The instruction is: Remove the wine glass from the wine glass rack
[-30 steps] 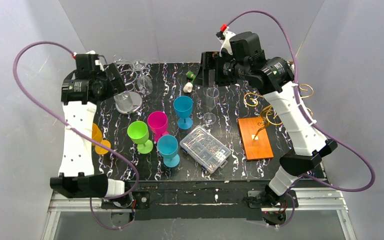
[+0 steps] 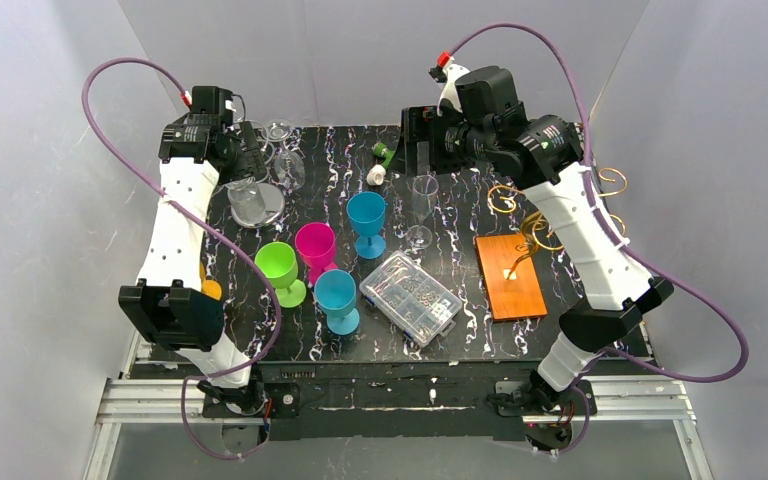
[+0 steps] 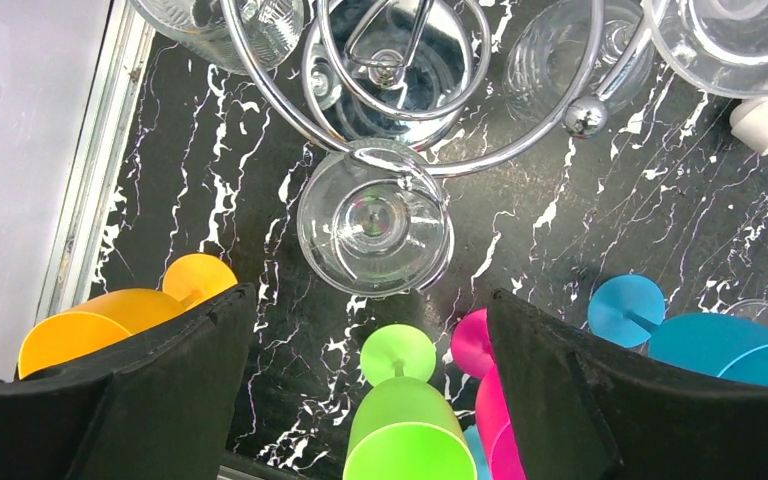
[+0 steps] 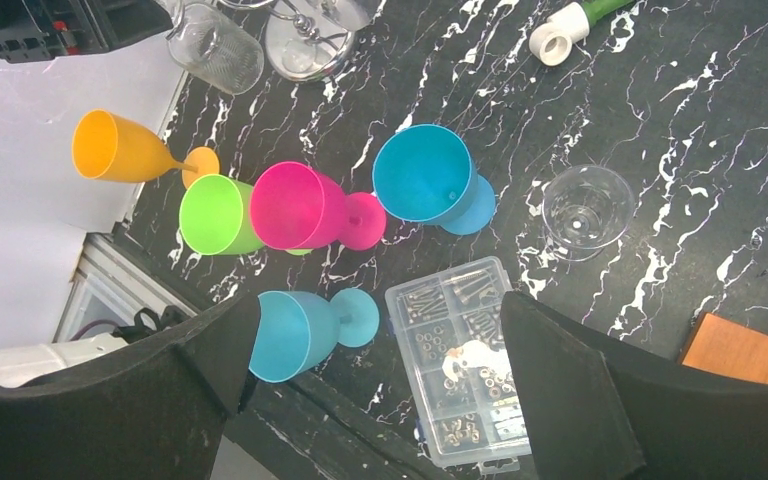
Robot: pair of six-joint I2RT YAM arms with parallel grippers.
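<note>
A clear wine glass (image 3: 375, 235) hangs from the chrome ring of the wine glass rack (image 3: 505, 155), just ahead of my left gripper. The left fingers (image 3: 175, 355) stand apart, with no contact with the glass visible. From above, that gripper hides part of the rack, while one hanging glass (image 2: 249, 205) and the rack's round base (image 2: 276, 207) still show. More clear glasses (image 3: 580, 60) hang farther round the ring. Over the back middle of the table, my right gripper is open and empty.
Green (image 2: 277, 264), pink (image 2: 315, 243) and blue (image 2: 366, 212) goblets stand in front of the rack; an orange goblet (image 3: 125, 320) is at the left edge. A clear parts box (image 2: 412, 297), a standing clear glass (image 2: 421, 205) and an orange board (image 2: 509, 278) lie to the right.
My left arm has moved toward the back and down, bringing its gripper over the rack, and has shifted slightly right. The right arm has barely moved. Table objects look unchanged.
</note>
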